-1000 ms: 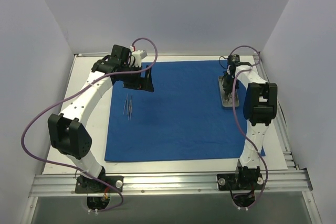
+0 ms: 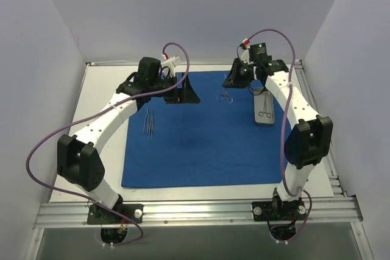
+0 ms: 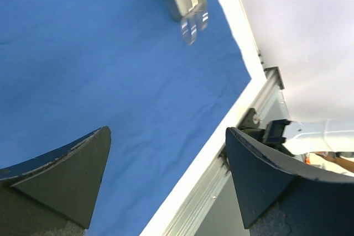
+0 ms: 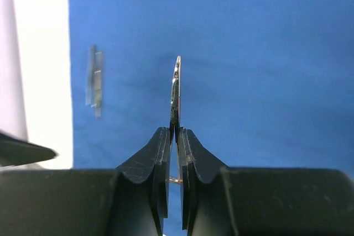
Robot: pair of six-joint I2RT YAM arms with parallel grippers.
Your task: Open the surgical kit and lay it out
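Observation:
My right gripper (image 2: 228,83) is shut on a ringed metal instrument, which looks like scissors (image 2: 225,98); it hangs above the blue cloth (image 2: 195,150), left of the tray. In the right wrist view its slim metal shaft (image 4: 175,95) rises from between the fingers. Facing it from the left, my left gripper (image 2: 190,91) is open and empty. The grey tray (image 2: 258,119) sits at the cloth's right side with at least one more ring-handled instrument (image 2: 265,111) inside. Several slim instruments (image 2: 149,124) lie side by side on the cloth's left part.
Purple cables (image 2: 291,77) loop over both arms. The cloth's middle and front are bare. A white table border (image 2: 103,98) surrounds the cloth, with a metal rail (image 2: 195,209) along the front.
From over the tray, my right gripper has lifted and swung left with the ringed instrument. My left gripper has shifted slightly right. The tray stays in place.

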